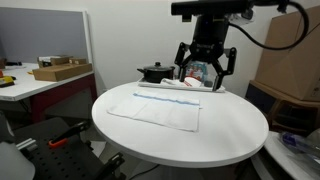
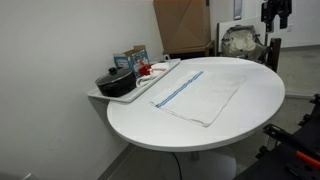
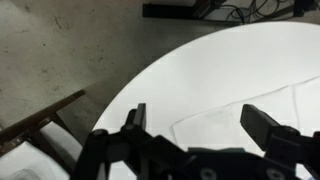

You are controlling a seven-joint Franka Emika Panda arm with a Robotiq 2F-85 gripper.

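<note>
A white cloth with a blue stripe along one edge lies flat on the round white table. My gripper hangs above the table with its fingers open and nothing between them. At the upper right of exterior view 2, the gripper shows small, high above the tabletop. In the wrist view, part of the cloth appears beyond and between the fingers, well apart from them. The near part of the cloth is hidden behind the gripper.
A black lidded pot stands on a white tray at the table's edge, with a red-and-white item and a box close by. The tabletop around the cloth is bare.
</note>
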